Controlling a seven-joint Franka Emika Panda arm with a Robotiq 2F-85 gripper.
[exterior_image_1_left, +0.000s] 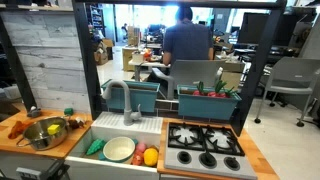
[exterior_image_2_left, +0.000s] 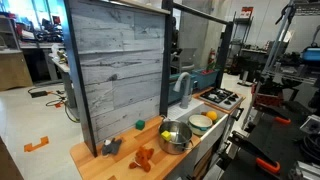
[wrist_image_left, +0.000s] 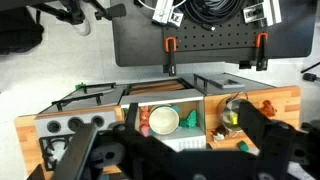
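In the wrist view, the dark, blurred fingers of my gripper stand wide apart along the bottom edge, open, with nothing visible held between them. The gripper is high above a toy kitchen. Below it, a cream bowl (wrist_image_left: 164, 121) sits in the sink. Green pieces (exterior_image_1_left: 96, 146) lie left of the bowl in exterior view 1, and a yellow-orange round item (exterior_image_1_left: 151, 157) lies to its right. A metal pot (exterior_image_2_left: 177, 136) stands on the wooden counter with something yellow (exterior_image_2_left: 166, 134) inside. An orange toy (exterior_image_2_left: 143, 158) and a small green item (exterior_image_2_left: 140, 124) lie near the pot.
The stove (exterior_image_1_left: 210, 148) has several burners and knobs. A grey faucet (exterior_image_1_left: 127, 103) rises behind the sink. Planters (exterior_image_1_left: 208, 104) line the back, and a wood-plank panel (exterior_image_2_left: 125, 75) stands behind the counter. A black table (wrist_image_left: 205, 45) carries clamps and coiled cable.
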